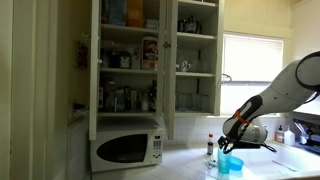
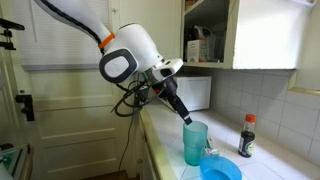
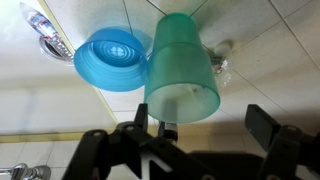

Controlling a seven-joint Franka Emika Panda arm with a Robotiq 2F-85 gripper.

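A translucent teal cup (image 2: 195, 145) stands upright on the counter, its open mouth facing up. Right beside it is a blue bowl (image 2: 222, 168). In the wrist view the cup (image 3: 182, 75) is in the middle, with the bowl (image 3: 110, 58) close on its left. My gripper is open, its fingers spread to either side of the cup's rim with gaps between. From the side, the gripper (image 2: 185, 100) hangs just above the cup.
A dark bottle with a red cap (image 2: 247, 135) stands behind the bowl. Something clear (image 3: 220, 62) lies against the cup's far side. A white microwave (image 1: 127, 150) sits under open shelves. A metal faucet (image 3: 25, 172) shows at the lower left.
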